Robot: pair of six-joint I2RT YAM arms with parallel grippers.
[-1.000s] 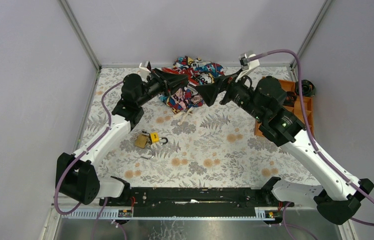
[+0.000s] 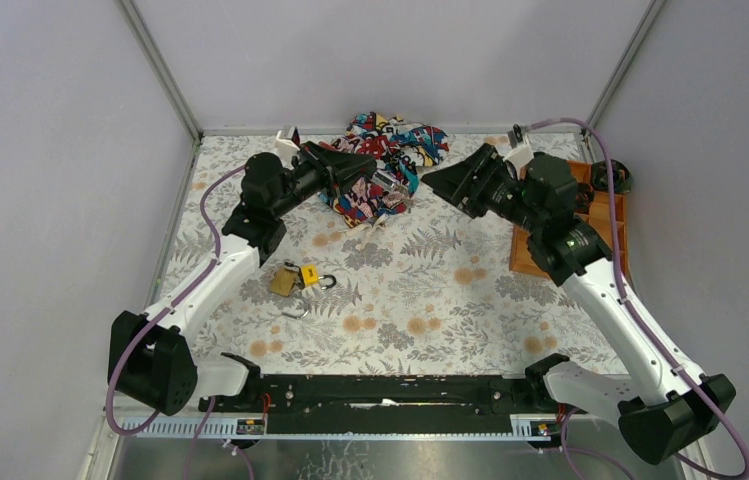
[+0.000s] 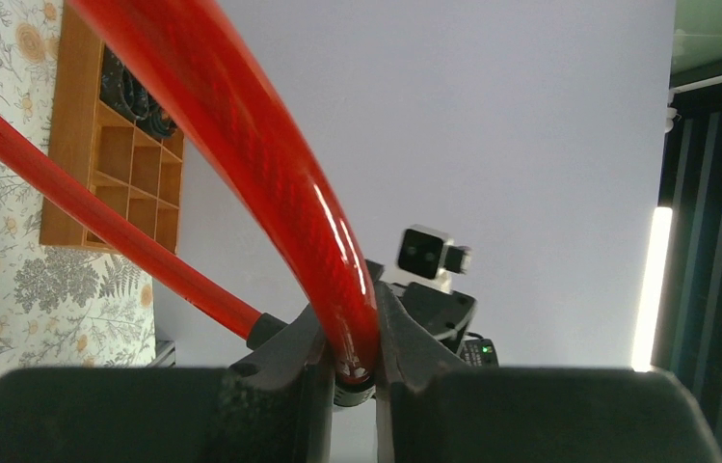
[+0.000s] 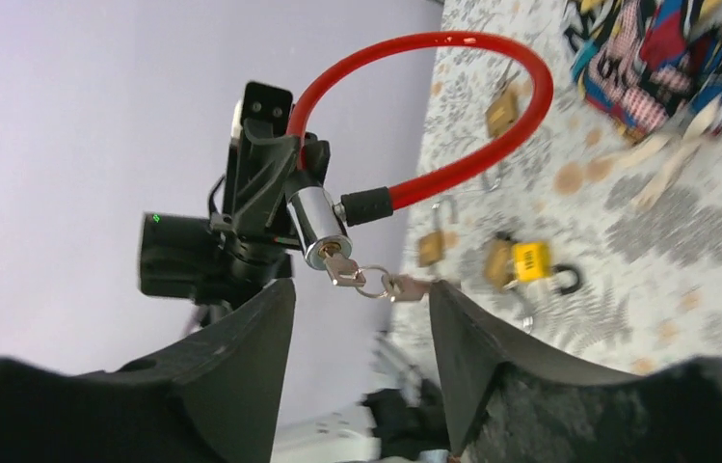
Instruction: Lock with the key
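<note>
My left gripper [image 2: 370, 168] is shut on a red cable lock [image 4: 472, 159], whose loop stands out from the fingers [image 3: 390, 395]. The silver lock cylinder [image 4: 318, 224] points toward my right gripper. A key [image 4: 341, 270] sits in the end of the cylinder, and a ring [image 4: 372, 282] joins it to a second key [image 4: 412, 288]. My right gripper is open, with its fingers [image 4: 262, 333] apart and short of the keys, touching nothing that shows. From above, a gap separates it from the cylinder.
Several padlocks [image 2: 283, 281] lie on the floral table [image 2: 390, 330] at left. A patterned cloth [image 2: 420, 145] is bunched at the back. A wooden compartment box [image 2: 520, 255] with coiled cables stands at right. The table's front middle is clear.
My right gripper has drawn back to the right from the lock, and its wrist has turned. The gap between the two grippers is wider. My left arm has hardly moved.
</note>
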